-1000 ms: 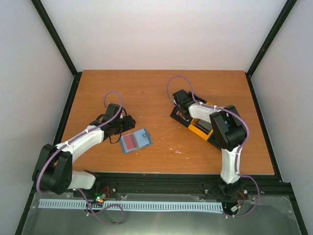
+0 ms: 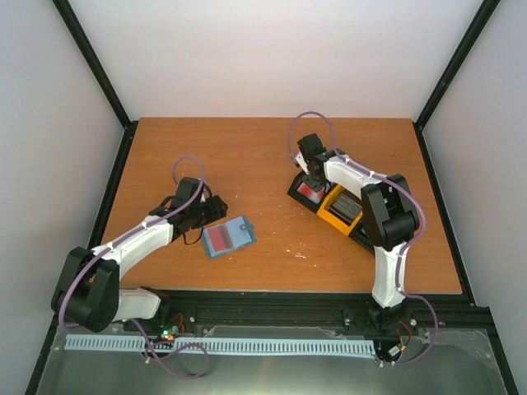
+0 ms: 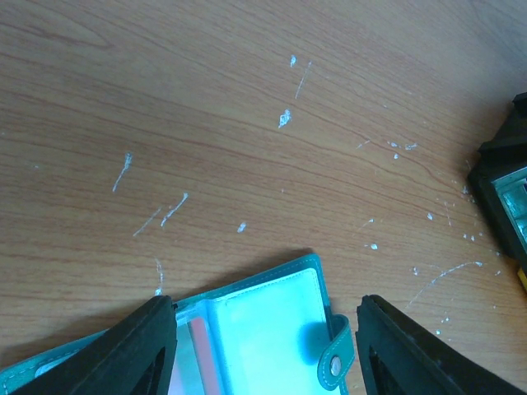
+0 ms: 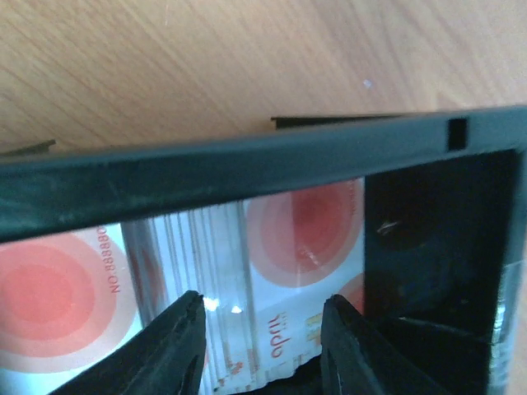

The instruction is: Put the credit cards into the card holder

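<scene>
The blue card holder [image 2: 242, 230] lies open on the table at centre-left, a pinkish card [image 2: 219, 239] showing in its left half. Above and behind it hangs my left gripper, its fingers apart and the holder's snap flap [image 3: 335, 365] visible beyond them. To the right, a black compartment of the box holds white cards with red circles [image 4: 306, 239]; several stand on edge as a stack [image 4: 206, 280]. Over this compartment is my right gripper, open, its fingertips on either side of the upright stack's right part. I cannot tell whether they touch any card.
The box's black rim [image 4: 247, 169] runs close in front of the right gripper. Beside the card compartment sits a yellow section [image 2: 340, 211] with dark contents. Bare tabletop [image 2: 272, 181] separates holder and box.
My right gripper has shifted toward the upper side of the card compartment and slightly right, uncovering red-and-white cards. The left arm moved only slightly; the holder stayed put.
</scene>
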